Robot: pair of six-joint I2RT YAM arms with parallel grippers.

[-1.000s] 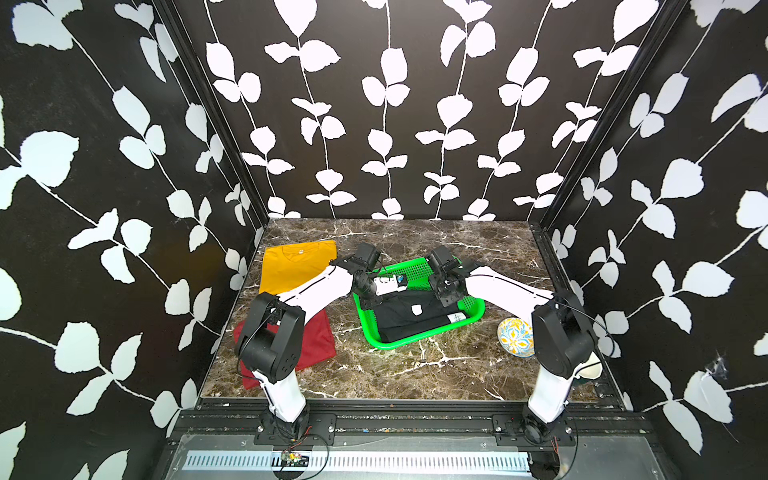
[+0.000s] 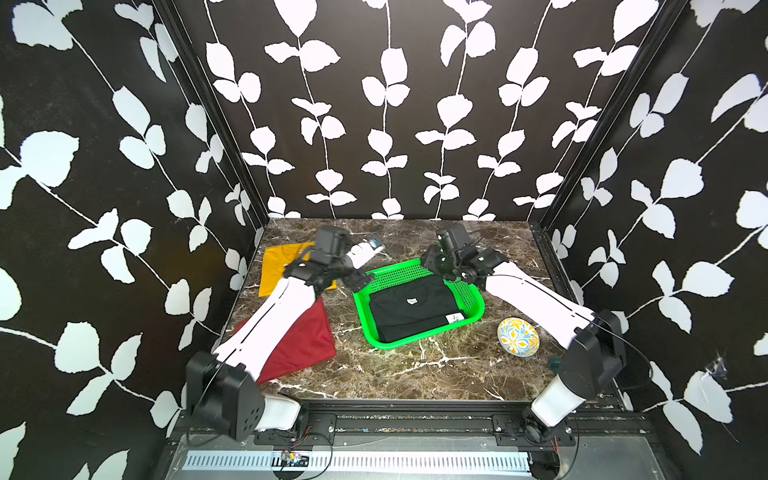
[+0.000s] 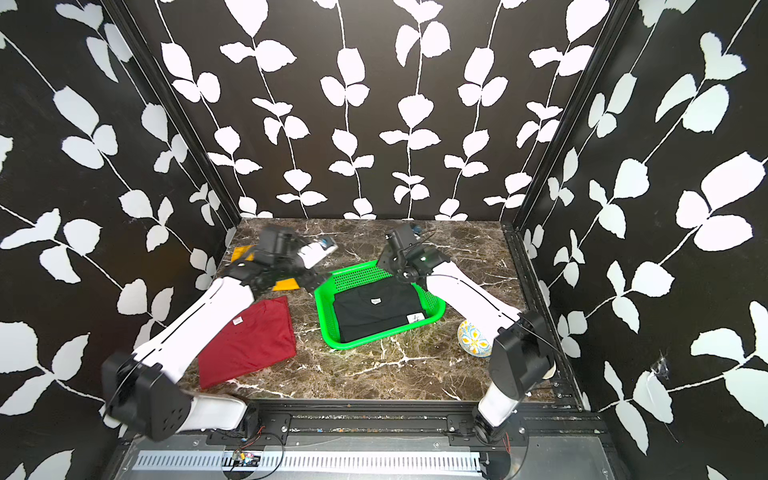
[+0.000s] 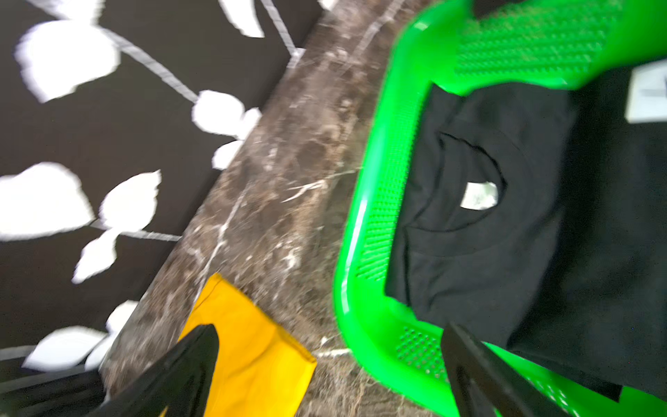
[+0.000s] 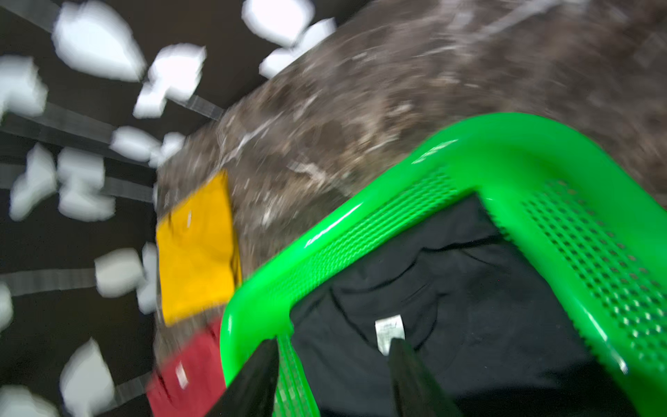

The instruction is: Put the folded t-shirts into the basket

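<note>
The green basket [image 2: 369,332] stands mid-table with a folded black t-shirt [image 2: 412,304] lying flat inside. A folded red t-shirt [image 3: 256,340] lies on the table left of it. Behind the red one is a folded yellow t-shirt [image 4: 243,354], partly hidden by the left arm in both top views. My left gripper is open above the basket's left rim, nothing between its fingers. Over the basket's back right part, my right gripper has its fingers apart and nothing visible between them; the black shirt shows below.
A patterned bowl [image 2: 518,337] sits right of the basket, close to the right arm. Patterned walls border the back and sides. Bare marble table [image 2: 436,372] lies in front of the basket, and a clear strip runs behind it.
My left gripper has moved left and up, out from over the black shirt, its arm swinging left. The right gripper shifted slightly back. The black shirt's collar edge now lies farther back in the basket.
</note>
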